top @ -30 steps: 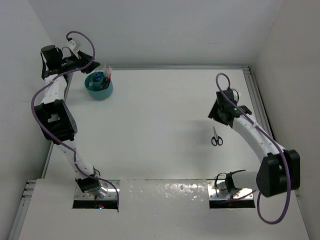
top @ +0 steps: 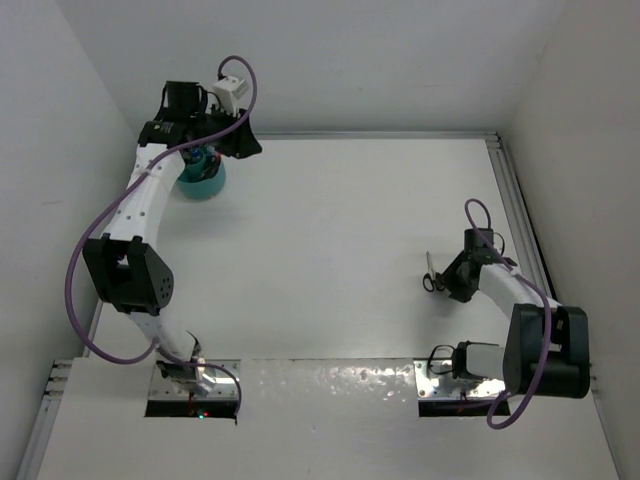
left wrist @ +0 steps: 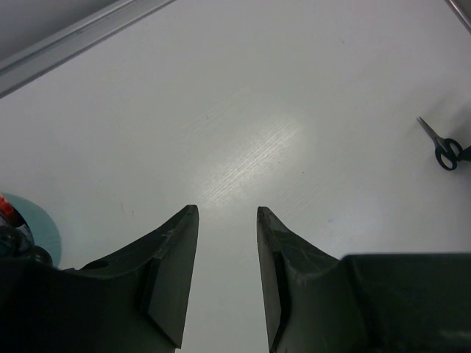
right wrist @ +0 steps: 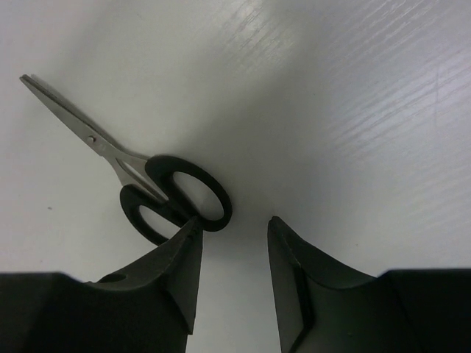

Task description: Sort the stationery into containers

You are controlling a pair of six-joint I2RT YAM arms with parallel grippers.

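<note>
Scissors (top: 433,282) (right wrist: 90,138) with black handles lie on the white table at the right. My right gripper (top: 454,280) is low beside the handles, its fingers apart, the left finger overlapping a handle in the right wrist view. My left gripper (top: 244,150) is raised just right of the teal container (top: 205,188) (left wrist: 45,228), which holds dark and coloured items. Its fingertips are apart; I see nothing between them, and cannot tell its state.
The table's middle (top: 320,240) is clear. Metal rails (top: 350,134) edge the back and sides, with grey walls beyond. The left arm partly covers the container in the top view.
My left gripper has moved rightward from the back-left corner, past the container. My right gripper has moved toward the front and right, coming down beside the scissors' handles.
</note>
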